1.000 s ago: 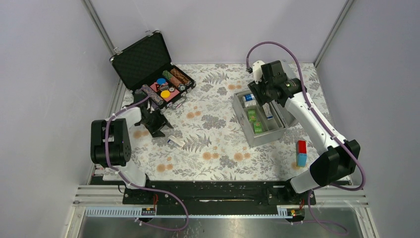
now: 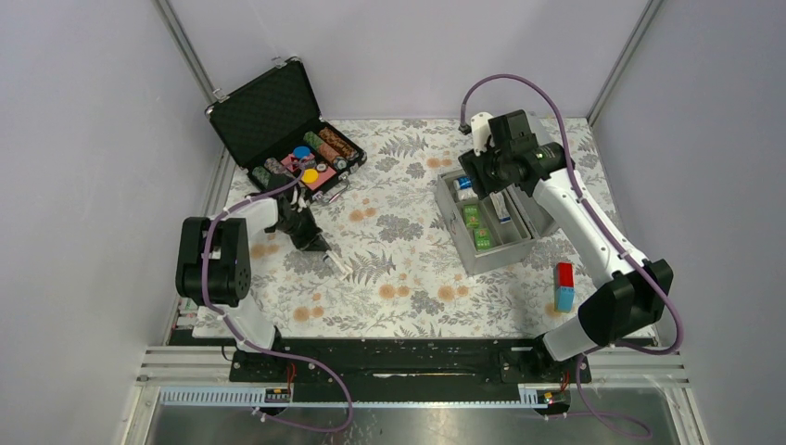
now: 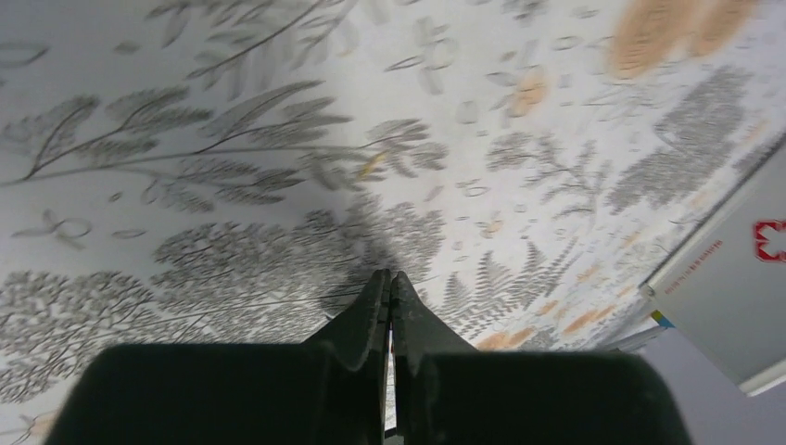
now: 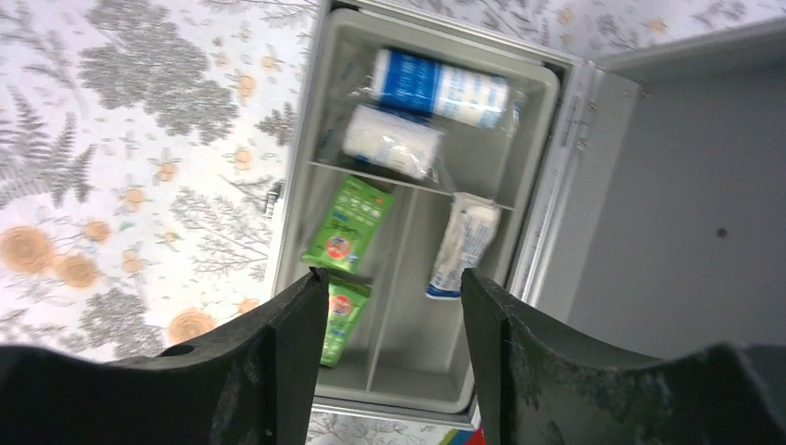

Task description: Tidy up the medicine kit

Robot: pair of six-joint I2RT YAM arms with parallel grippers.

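My left gripper is shut, nothing showing between its fingers, low over the tablecloth by a white packet (image 2: 338,266); in the left wrist view a white item with a red cross (image 3: 718,278) lies at right. My right gripper is part open above the grey medicine box (image 2: 463,250), empty between its fingers. In its compartments are a blue-and-white roll (image 4: 440,88), a white roll (image 4: 389,139), green packets (image 4: 348,222) and a white packet (image 4: 463,241). The box's lid (image 4: 677,213) stands open at the right.
A black case (image 2: 250,120) with coloured chip rolls and discs lies open at the back left. A red-and-blue box (image 2: 564,286) sits at the front right. The middle of the flowered table is clear.
My left gripper has moved toward the front right, up to the white packet. The right gripper has risen slightly.
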